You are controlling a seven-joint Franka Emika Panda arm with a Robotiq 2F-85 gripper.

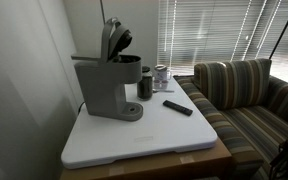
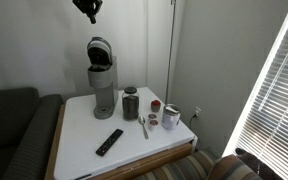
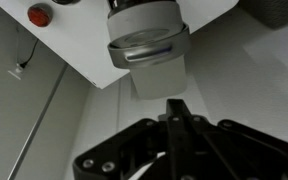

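A grey coffee maker (image 1: pixel 108 85) with its lid (image 2: pixel 100 50) raised stands on the white table. The wrist view shows a grey part of it (image 3: pixel 149 52) from above, beyond my fingertips. My gripper is shut, with nothing visible between its fingers. In exterior view 2, the gripper (image 2: pixel 90 16) hangs high above the coffee maker, clear of it. A dark jar (image 2: pixel 131 103) stands beside the machine. A light mug (image 2: pixel 170 117), small round items (image 2: pixel 153 119) and a spoon (image 2: pixel 143 128) are to its right.
A black remote (image 2: pixel 109 142) lies near the table's front edge. Bare tabletop (image 2: pixel 76 150) lies in front of the coffee maker. A wall is close behind it, and a striped armchair (image 1: pixel 239 95) adjoins the table.
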